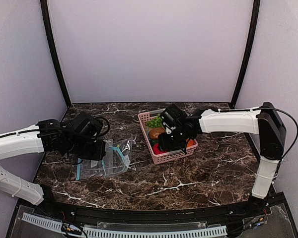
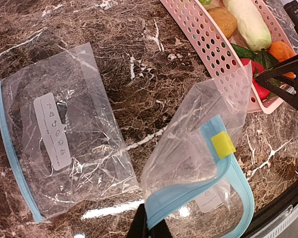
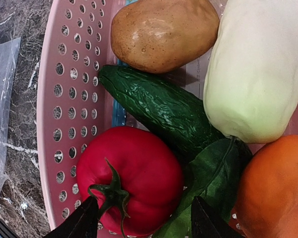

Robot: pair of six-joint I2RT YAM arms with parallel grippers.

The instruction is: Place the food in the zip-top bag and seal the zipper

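My left gripper is shut on the blue zip edge of a clear bag (image 2: pixel 188 191), whose mouth gapes toward the basket in the left wrist view. In the right wrist view, my right gripper stands open above the red tomato (image 3: pixel 134 173), one finger on either side of it; contact cannot be made out. Around the tomato in the pink basket (image 1: pixel 161 158) lie a cucumber (image 3: pixel 154 104), a potato (image 3: pixel 164 34), a pale long vegetable (image 3: pixel 258 64), a green leaf (image 3: pixel 213 171) and an orange item (image 3: pixel 278 188).
A second clear bag (image 2: pixel 84 124) with a blue zip strip lies flat on the dark marbled table, left of the held one. Leafy greens (image 1: pixel 154 122) sit at the basket's back. Bare table (image 1: pixel 218 173) stretches right and in front of the basket.
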